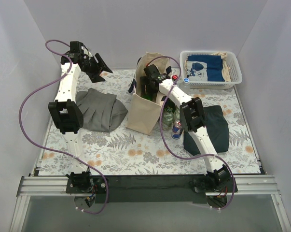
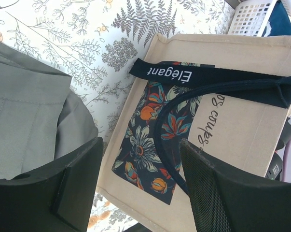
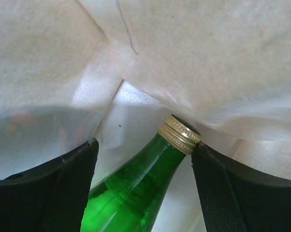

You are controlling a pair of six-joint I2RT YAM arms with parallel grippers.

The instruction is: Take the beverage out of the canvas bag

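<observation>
The canvas bag [image 1: 144, 114] stands upright at the table's middle, its mouth wide. Inside it, a green glass bottle [image 3: 131, 188] with a gold cap leans, as the right wrist view shows. My right gripper reaches into the bag with its fingers apart on either side of the bottle's neck; the right finger [image 3: 210, 169] looks close to the cap, though contact is unclear. My left gripper [image 1: 108, 76] hangs left of the bag with parted fingers and nothing between them. In the left wrist view, the bag's printed side [image 2: 157, 140] lies beyond those fingers.
Several bottles, including a clear green one [image 1: 168, 118], and a blue can [image 1: 176, 129] stand right of the bag. A white basket [image 1: 234, 72] holds folded cloth at the back right. Grey cloth [image 1: 99, 110] lies left, a dark cloth [image 1: 215, 129] right. The front table is clear.
</observation>
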